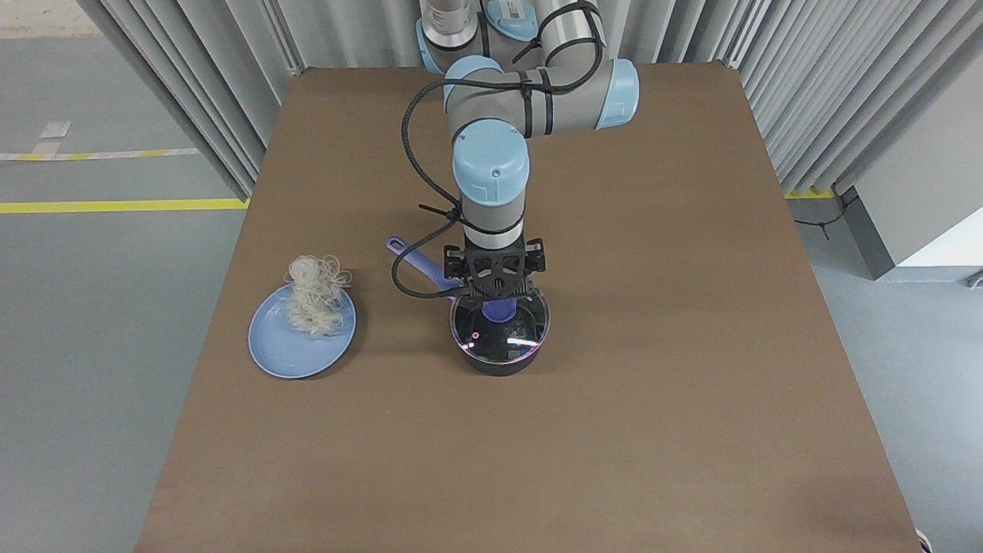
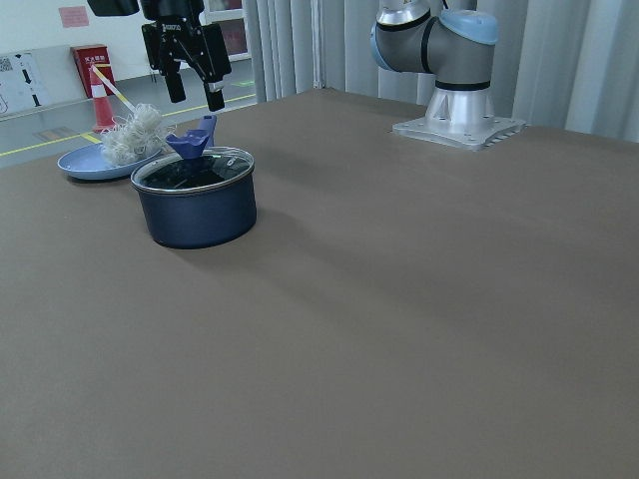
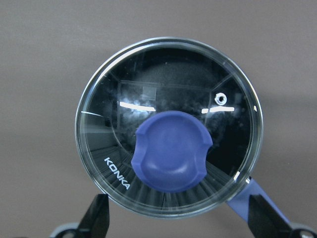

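A dark blue saucepan [image 2: 200, 220] with a glass lid stands on the table. The lid's blue knob [image 3: 171, 151] is centred beneath the wrist camera, and the pan's handle [image 1: 411, 255] points back-left. My gripper [image 2: 195, 95] hangs open above the lid, its fingers apart and nothing between them; in the front view it partly covers the pan's back rim.
A blue plate [image 1: 281, 346] with pale noodle-like strands [image 1: 316, 293] sits left of the pan. The table [image 1: 691, 387] is clear at the right and front. The arm base [image 2: 454, 135] stands at the back.
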